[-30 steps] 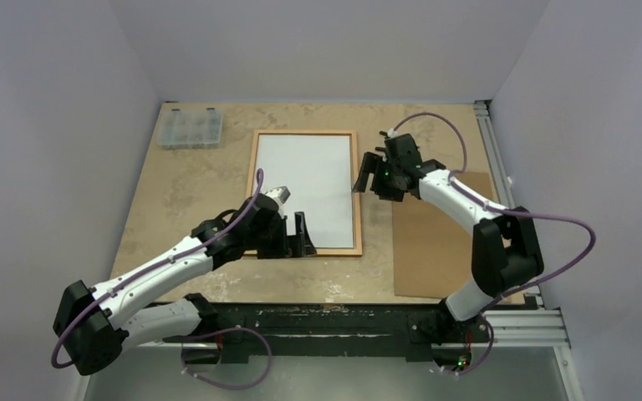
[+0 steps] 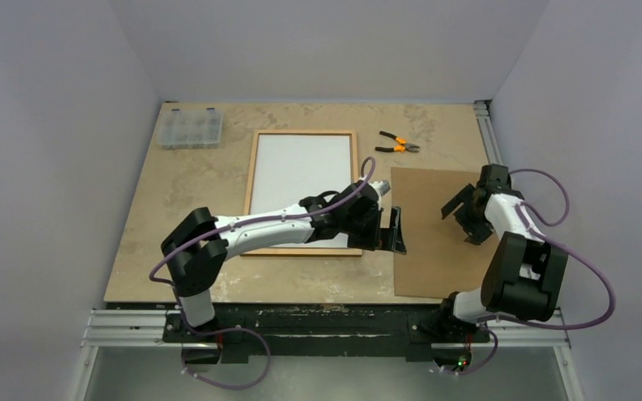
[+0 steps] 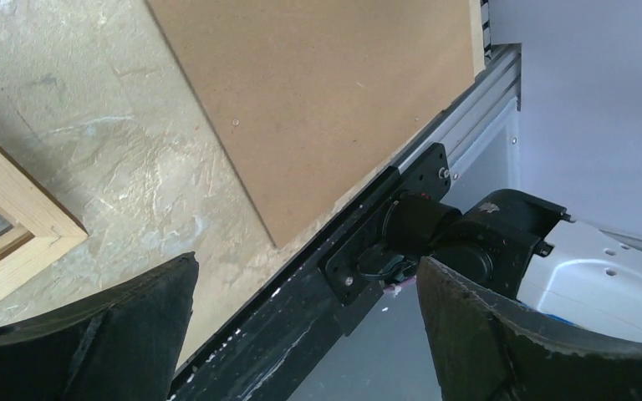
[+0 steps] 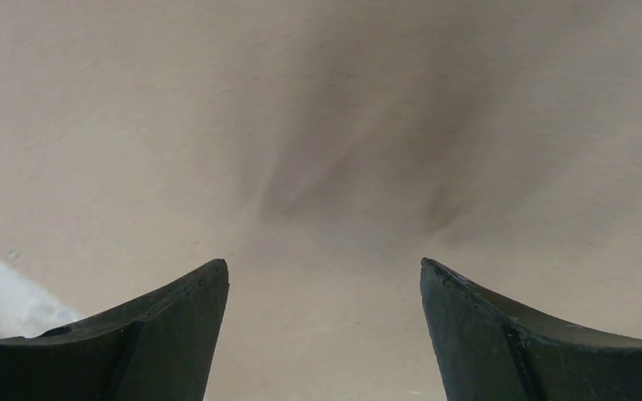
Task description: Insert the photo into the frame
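Note:
The wooden frame (image 2: 357, 150) lies flat left of centre, a plain white sheet (image 2: 305, 167) filling its inside; whether that is the photo I cannot tell. To its right a brown board (image 2: 435, 271) rests flat on the table. In the top view my left gripper (image 2: 391, 230) hangs between the frame and the board's left edge. Its wrist view shows open fingers, a frame corner (image 3: 58, 225) at left and the board (image 3: 326, 109) ahead. Over the board is my right gripper (image 2: 451, 209), its fingers (image 4: 175, 326) apart with only blurred brown surface between them.
Orange-handled pliers (image 2: 399, 144) lie at the back, right of the frame. A clear compartment box (image 2: 191, 128) sits at the back left. Bare table (image 2: 175, 192) shows left of the frame.
The left arm has swung right, from over the frame's lower edge to beside the board. My right gripper has moved right and forward, from near the frame's right side to over the board.

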